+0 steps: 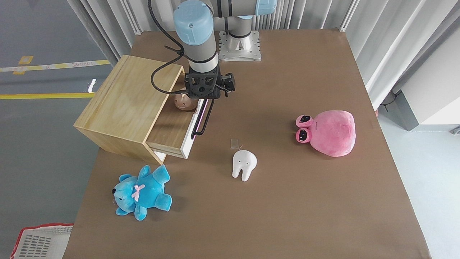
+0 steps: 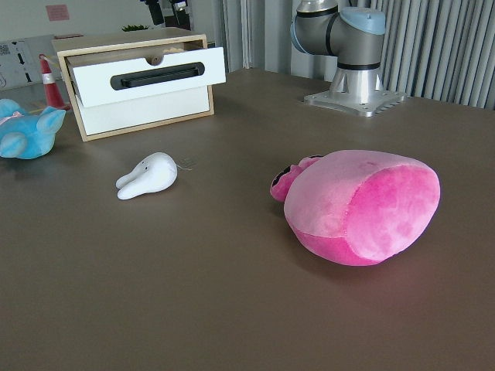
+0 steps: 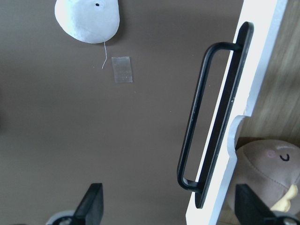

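Note:
My gripper is open above the pulled-out drawer of the wooden cabinet (image 1: 120, 99), its fingers either side at the bottom of the wrist view with nothing held between them. The drawer's white front (image 2: 100, 83) carries a black handle (image 3: 197, 108). A brownish round plush (image 3: 265, 171) lies inside the drawer. A white plush (image 1: 244, 162) lies on the table right of the drawer in the front view, beside a small clear square (image 3: 122, 69).
A blue teddy bear (image 1: 146, 192) lies in front of the cabinet. A pink plush (image 1: 332, 133) lies at the right. The middle and front of the table (image 1: 280, 207) are mostly clear. A red-rimmed basket (image 1: 41, 241) stands beyond the table at lower left.

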